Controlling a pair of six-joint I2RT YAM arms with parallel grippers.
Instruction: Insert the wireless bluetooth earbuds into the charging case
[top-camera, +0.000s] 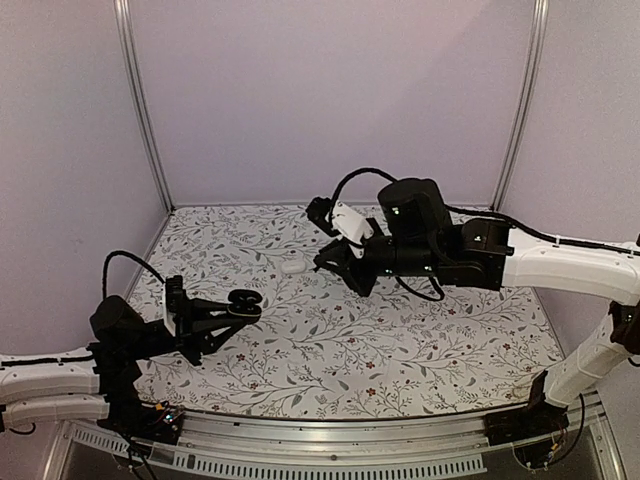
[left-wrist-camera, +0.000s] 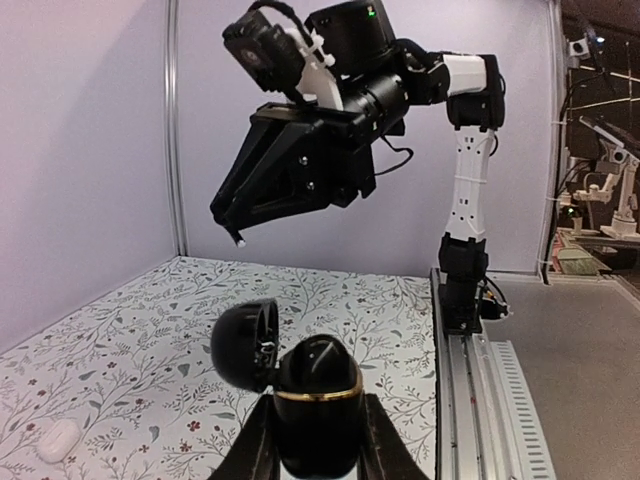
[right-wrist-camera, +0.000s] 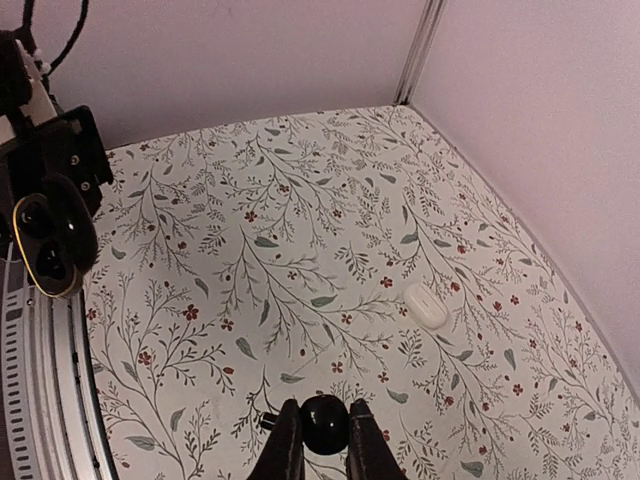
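My left gripper is shut on the black charging case (left-wrist-camera: 318, 415), its lid (left-wrist-camera: 240, 345) open; in the top view the case (top-camera: 244, 310) is held low at the left. In the right wrist view the case (right-wrist-camera: 45, 245) is at the left edge, tilted. My right gripper is shut on a small black earbud (right-wrist-camera: 325, 420). It is raised at the centre right of the top view, above and to the right of the case.
A small white oblong object (top-camera: 292, 267) lies on the floral table at the middle back, also in the right wrist view (right-wrist-camera: 425, 305). The table is otherwise clear, bordered by walls and metal rails (top-camera: 330, 430).
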